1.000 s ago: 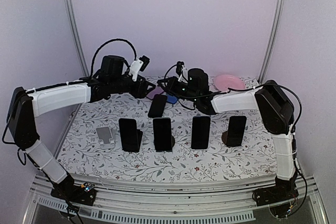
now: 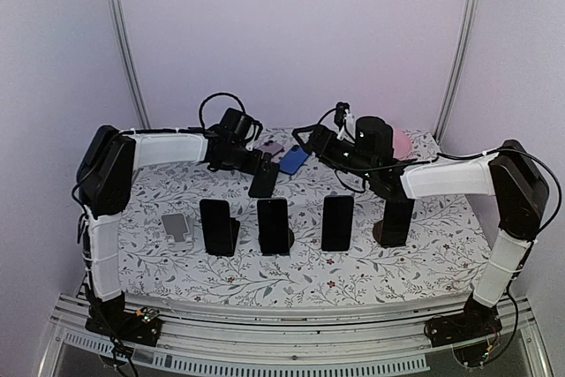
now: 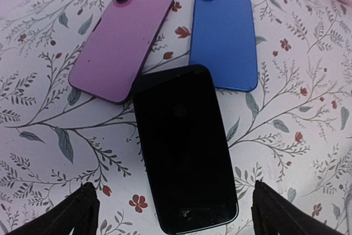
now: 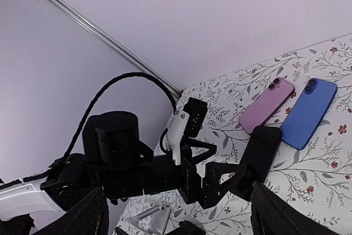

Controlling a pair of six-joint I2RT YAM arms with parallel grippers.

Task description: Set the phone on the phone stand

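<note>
A black phone (image 3: 184,152) (image 2: 264,181) lies flat in the middle of the floral surface, centred between the open fingers of my left gripper, which is over it. Behind it lie a pink phone (image 3: 118,39) and a blue phone (image 3: 223,42). My right gripper (image 2: 313,140) is raised to the right of the black phone, apart from it, with its fingers apart and nothing visible between them. Toward the front stands a row of several upright black phones (image 2: 273,227). A small silver stand (image 2: 176,227) is at the left with no phone on it.
A pink plate (image 2: 401,143) lies at the back right, partly hidden by my right arm. The front strip of the surface, below the row of upright phones, is clear. Walls enclose the back and sides.
My left gripper has come down toward the black phone. My right gripper has moved to the right, away from the left one, uncovering more of the blue phone.
</note>
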